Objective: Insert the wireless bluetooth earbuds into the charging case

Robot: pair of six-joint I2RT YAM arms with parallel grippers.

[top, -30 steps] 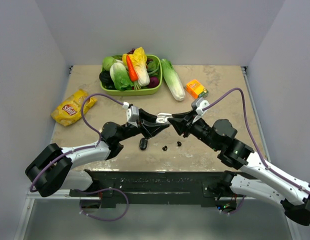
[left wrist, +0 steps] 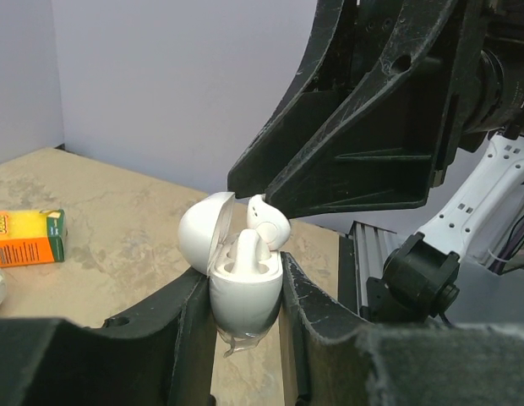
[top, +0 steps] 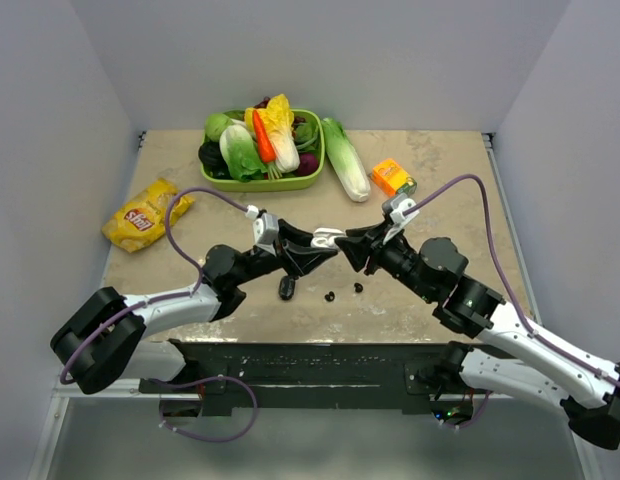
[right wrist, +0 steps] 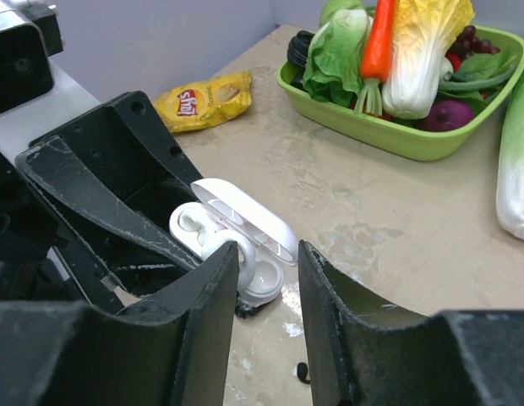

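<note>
A white charging case (left wrist: pixel 245 300), its lid (left wrist: pixel 203 230) raised, is held up by my left gripper, which is shut on it. Against its open side rests a white earbud (left wrist: pixel 269 222), right under the right gripper's tips. In the right wrist view, my right gripper has its fingers apart, with the case lid (right wrist: pixel 249 216) showing between them. A curved white stem (right wrist: pixel 244 256) lies close by the left finger. How deep the earbud sits in the case cannot be told. Both grippers meet above the table in the top view.
Below on the table lie a small black case (top: pixel 287 288) and two small black pieces (top: pixel 330 296). Farther back are a green vegetable basket (top: pixel 218 184), a cabbage (top: pixel 346 162), an orange-yellow carton (top: pixel 392 178) and a yellow chip bag (top: pixel 140 215). The table's front right side is clear.
</note>
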